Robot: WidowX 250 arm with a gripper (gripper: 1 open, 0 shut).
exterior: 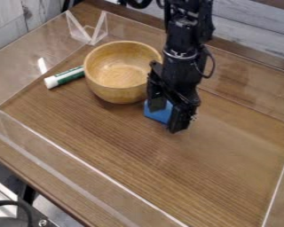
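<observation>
My black gripper [169,105] is low over a blue block [159,113], its fingers around or in front of the block and hiding much of it. Whether the fingers grip it I cannot tell. The block sits on the wooden table just right of a large tan bowl [121,69].
A green-and-white tube [64,77] lies left of the bowl. A clear angular object [88,28] is at the back left. The table's front and right are clear.
</observation>
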